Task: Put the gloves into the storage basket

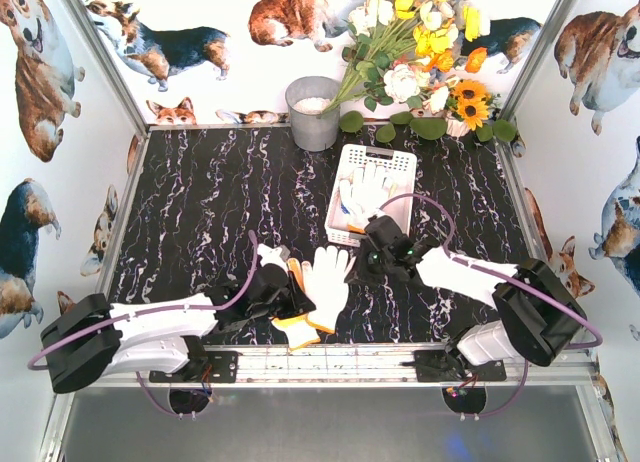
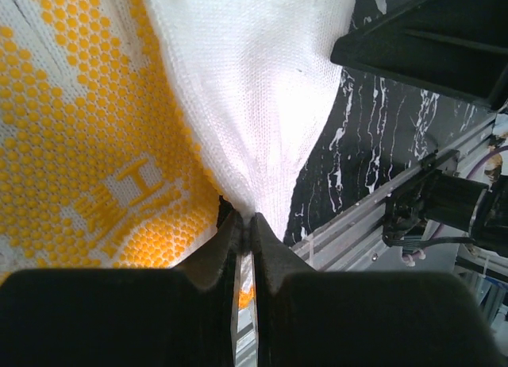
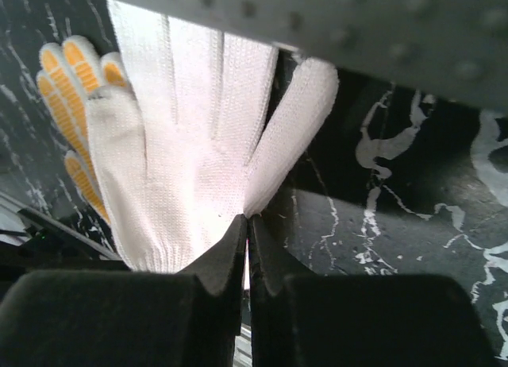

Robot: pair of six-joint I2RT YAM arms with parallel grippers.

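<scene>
A white glove [image 1: 328, 279] lies back side up at the table's front middle, overlapping a yellow-dotted glove [image 2: 87, 137]. My left gripper is shut on a fold of the white glove's left edge, beside the dotted palm. At its other edge, below the little finger, my right gripper has its fingertips together, the fabric drawn in to them. Another glove [image 1: 366, 187] rests inside the white storage basket [image 1: 400, 162], at back right. The left gripper partly covers the dotted glove in the top view.
A grey bucket [image 1: 314, 132] stands at the back edge, with flowers [image 1: 430, 52] leaning over to its right. The right arm reaches close to the basket's front. The left and back left of the black marbled table [image 1: 210, 197] are clear.
</scene>
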